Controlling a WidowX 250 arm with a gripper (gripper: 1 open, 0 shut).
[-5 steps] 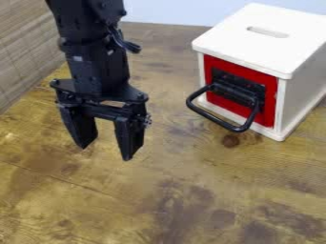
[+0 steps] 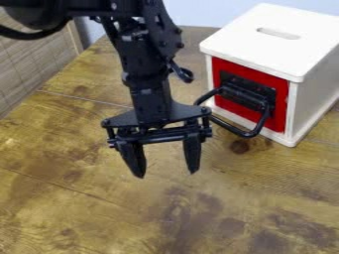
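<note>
My black gripper [image 2: 163, 157] hangs over the wooden table in the middle of the view, fingers pointing down and open, with nothing between them. Right of it stands a white box [image 2: 299, 87] with a slot in its top and a red front panel [image 2: 228, 104]. A black handle [image 2: 247, 129] sticks out from that panel toward my gripper's side.
The wooden table [image 2: 93, 208] is bare across the front and left. A beige panelled surface [image 2: 27, 69] lies at the upper left, and a pale wall [image 2: 205, 10] runs behind the table.
My gripper has moved to the right, closer to the box, and has turned slightly. It stays open. The box and handle have not visibly moved.
</note>
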